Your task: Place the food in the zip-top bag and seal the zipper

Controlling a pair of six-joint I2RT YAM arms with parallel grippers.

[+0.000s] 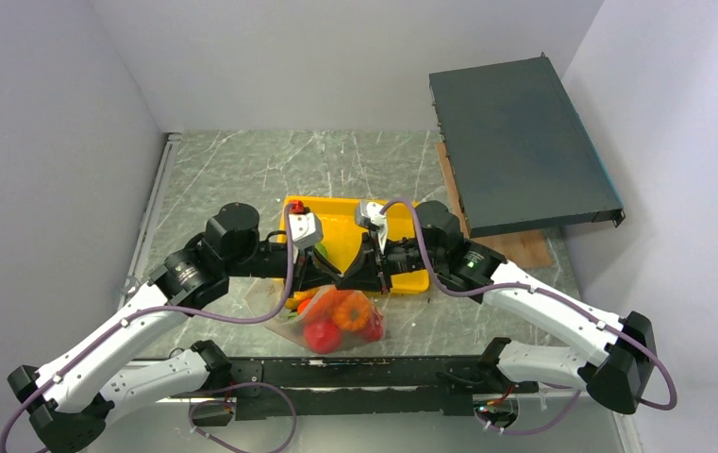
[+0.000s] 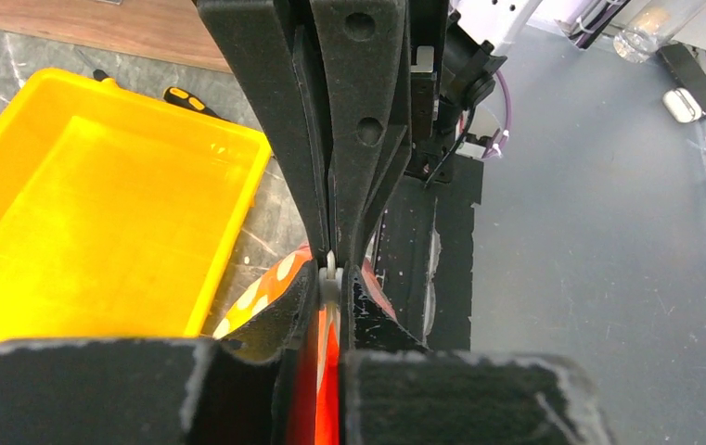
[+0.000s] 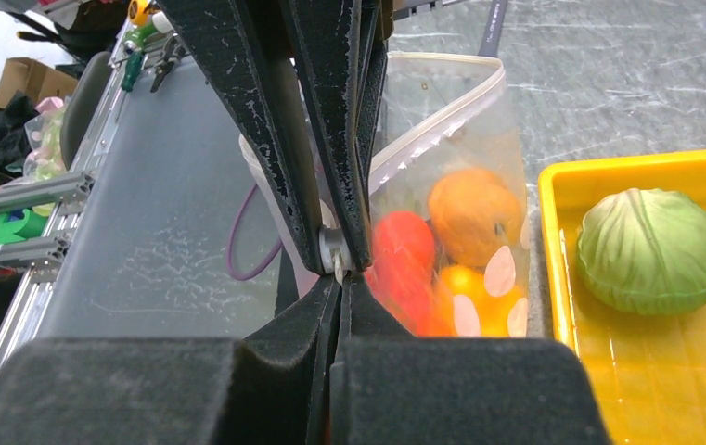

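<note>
In the right wrist view, a clear zip bag [image 3: 400, 190] holds orange, red and yellow food, including an orange pumpkin-like piece [image 3: 475, 215]. Its mouth gapes on the side beyond my left gripper. A small grey zipper slider [image 3: 334, 250] is between the left gripper's fingertips, so my left gripper is shut on it. My right gripper is shut right beside it, a thin pale end of the bag's edge showing at its tips. From above, the two grippers meet tip to tip over the bag's food [image 1: 336, 316].
A yellow bin [image 1: 343, 213] stands behind the bag, with a green cabbage [image 3: 655, 250] inside. At the right, a dark panel [image 1: 525, 142] rises above a wooden board [image 1: 521, 249]. Clear counter [image 1: 232, 170] lies left of the bin.
</note>
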